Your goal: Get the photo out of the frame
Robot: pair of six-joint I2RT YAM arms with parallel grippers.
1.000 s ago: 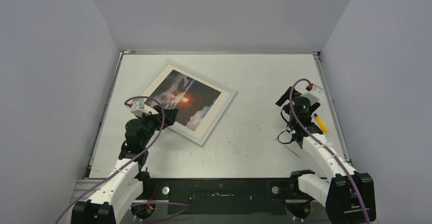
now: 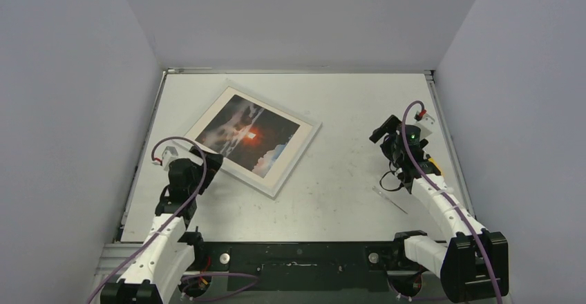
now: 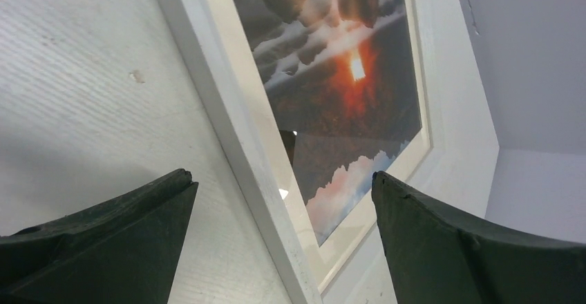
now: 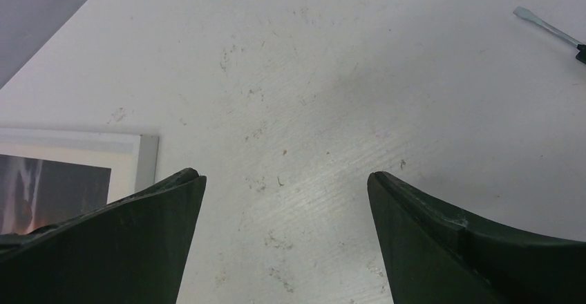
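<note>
A white picture frame (image 2: 296, 162) holding a photo of clouds and a red sun (image 2: 245, 135) lies tilted on the left half of the table. My left gripper (image 2: 211, 169) is over the frame's lower-left edge; in the left wrist view its open fingers (image 3: 117, 235) straddle that rim (image 3: 256, 179) from above, with nothing held. My right gripper (image 2: 387, 128) stands open over the right of the table, away from the frame, with the frame's corner (image 4: 142, 152) at the left of its view.
A screwdriver (image 4: 546, 26) lies at the right, partly out of the right wrist view. A thin rod (image 2: 390, 200) lies near the table's front right. The middle and back right of the table (image 2: 345, 97) are clear, with walls around.
My left gripper has moved left and slightly toward the front, and down toward the frame's edge. The right arm has shifted slightly toward the back. The frame lies where it was.
</note>
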